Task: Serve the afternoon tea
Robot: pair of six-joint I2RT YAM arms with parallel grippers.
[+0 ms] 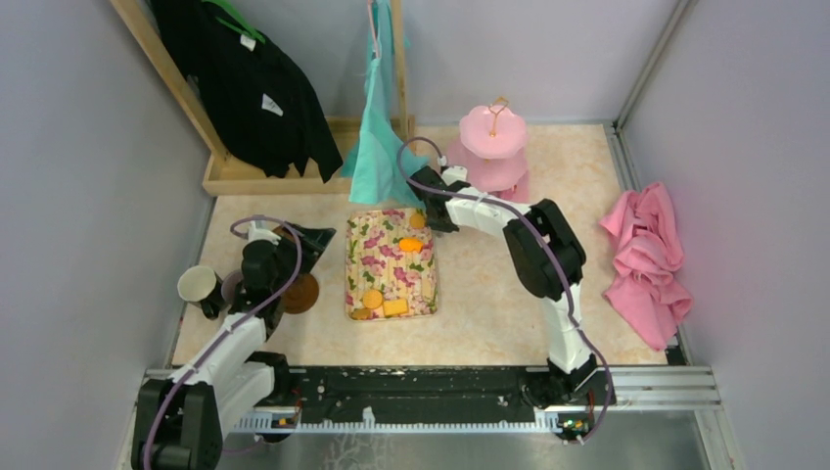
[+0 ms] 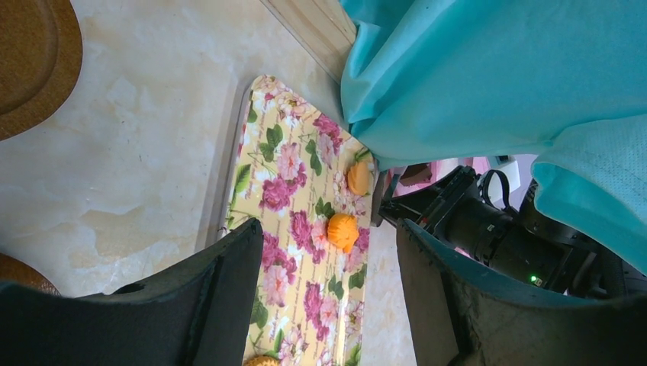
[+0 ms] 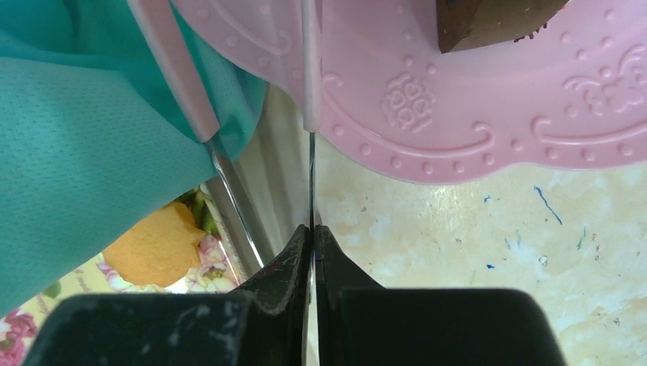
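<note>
My right gripper is shut on the thin metal shaft of one arm of a pair of pink-tipped tongs, beside the tongs' other arm. Behind them are the pink plate (image 3: 397,145) of the tiered stand (image 1: 492,132) and a brown cake piece (image 3: 488,19). The floral tray (image 1: 377,245) holds several yellow and orange pastries (image 1: 410,245). My left gripper is left of the tray; its fingers stand apart in the wrist view, with nothing visible between them, and I cannot tell whether they grip anything lower down.
A turquoise cloth (image 1: 377,166) hangs against the tray's back edge. A white mug (image 1: 196,284) and brown coasters (image 1: 301,294) are at left, crumpled pink cloth (image 1: 641,255) at right. The front-right table is clear.
</note>
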